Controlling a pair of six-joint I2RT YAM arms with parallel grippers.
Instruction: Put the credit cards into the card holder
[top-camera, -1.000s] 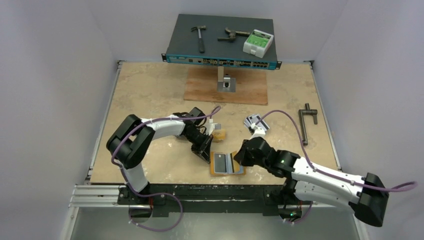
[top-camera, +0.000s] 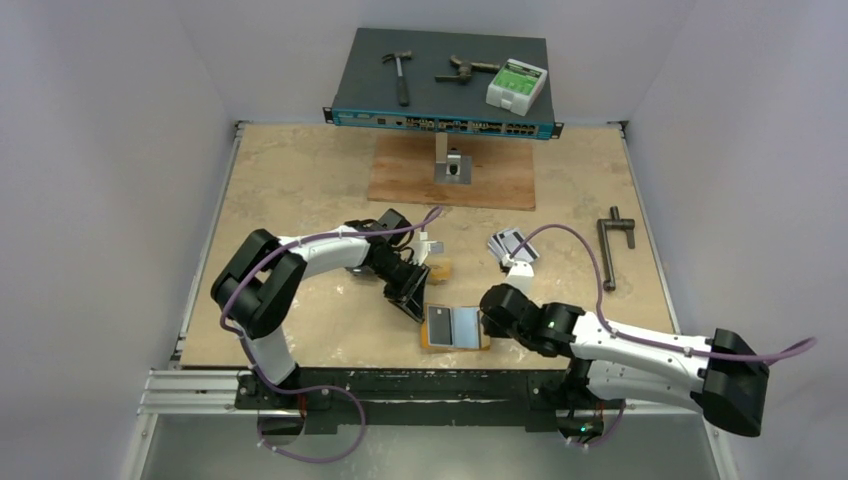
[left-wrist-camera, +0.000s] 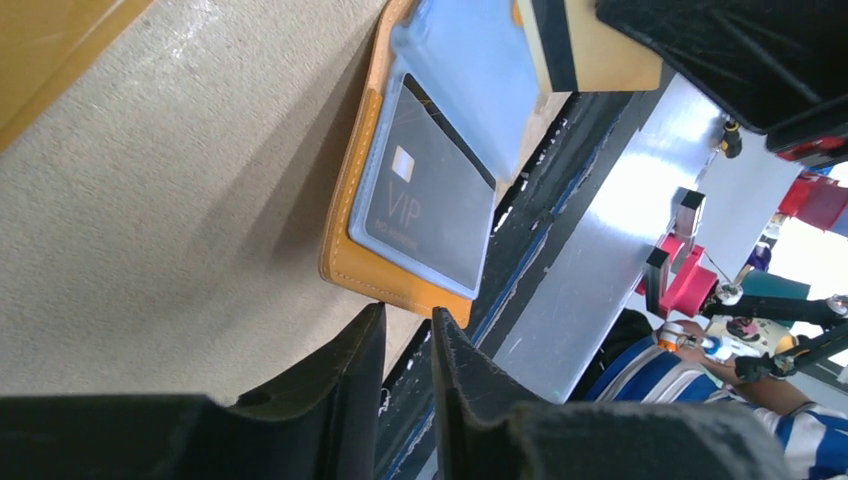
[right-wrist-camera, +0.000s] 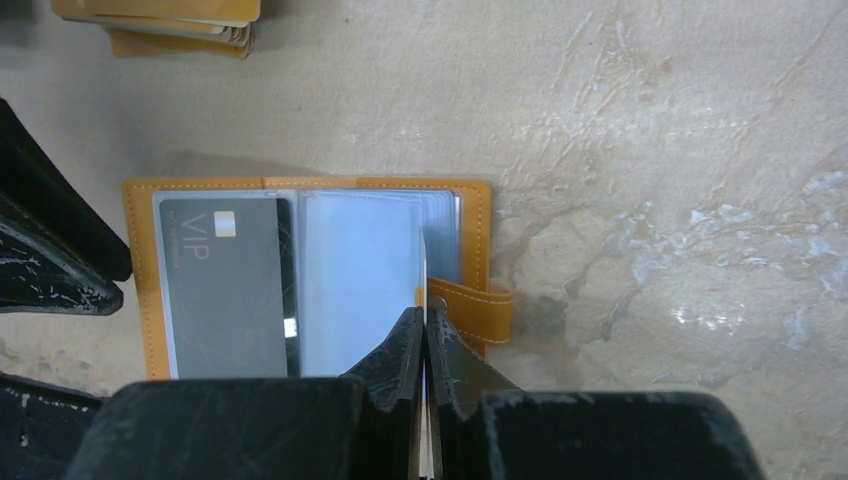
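Observation:
The tan card holder (top-camera: 427, 343) lies open at the front middle of the table. A grey VIP card (right-wrist-camera: 225, 290) sits in its left clear sleeve, and the sleeve on the right (right-wrist-camera: 355, 270) looks empty. Above that right side, my right gripper is shut on a gold card with a dark stripe; the right wrist view shows it edge-on as a thin line. My left gripper is part open at the holder's left edge, nothing seen between its fingers. Whether its tips touch the leather cannot be told.
A stack of gold cards (right-wrist-camera: 160, 10) lies behind the holder. Grey and white cards (top-camera: 507, 244) are fanned out farther back to the right. A dark metal tool (top-camera: 606, 255) rests at the right edge. The table between is clear.
The right gripper went right, off the holder's middle. The holder stayed where it was. My left gripper has barely moved.

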